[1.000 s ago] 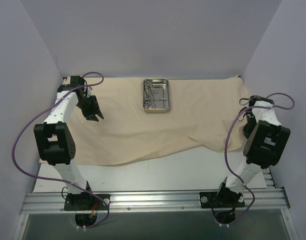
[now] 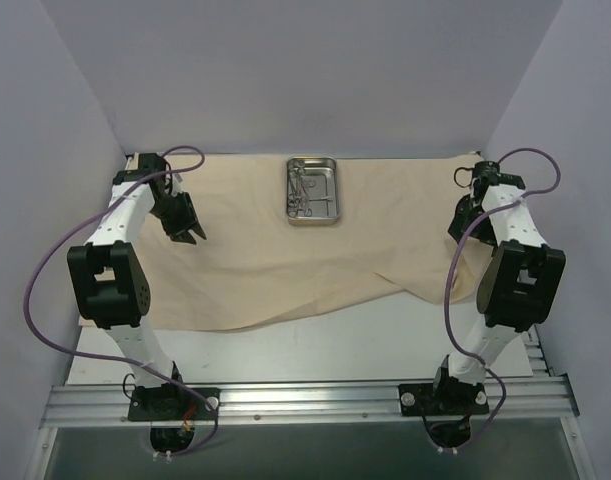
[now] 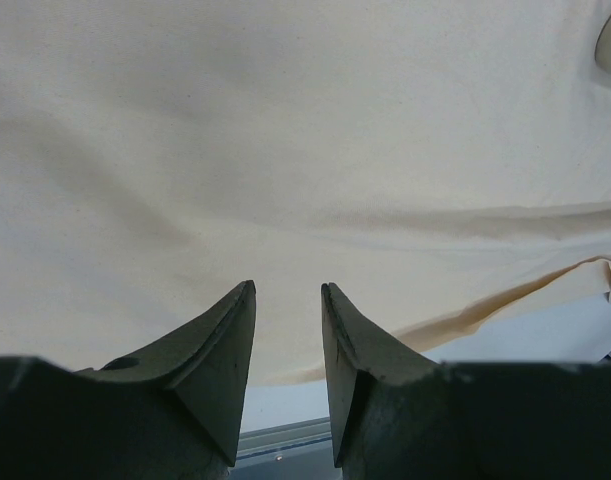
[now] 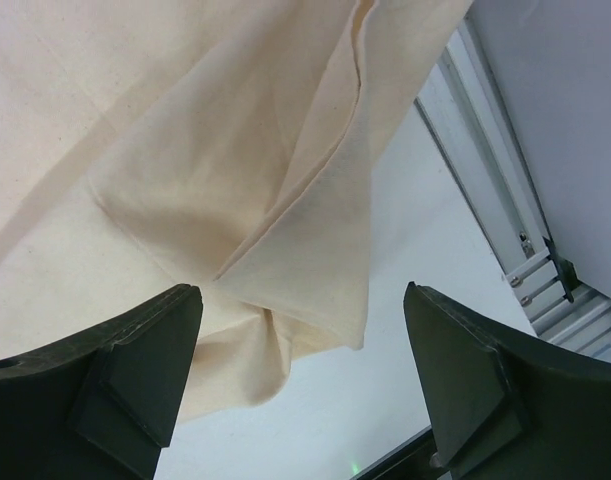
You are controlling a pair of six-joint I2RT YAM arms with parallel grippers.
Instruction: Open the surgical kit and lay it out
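Note:
A beige cloth [image 2: 245, 250] is spread over the white table, wrinkled and folded over at its right corner in the right wrist view [image 4: 305, 260]. A steel tray [image 2: 328, 190] with scissors-like instruments sits on the cloth at back centre; its edge shows at the top right of the left wrist view. My left gripper hangs open over the left part of the cloth, nothing between its fingers. My right gripper is open above the folded right corner of the cloth, holding nothing.
Bare white table [image 2: 305, 355] runs along the front, with a metal rail [image 2: 305, 393] beyond it. Grey walls bound the left, back and right sides. The cloth's middle is clear.
My right arm has moved left and back, away from the right wall, over the cloth. The left arm is practically still.

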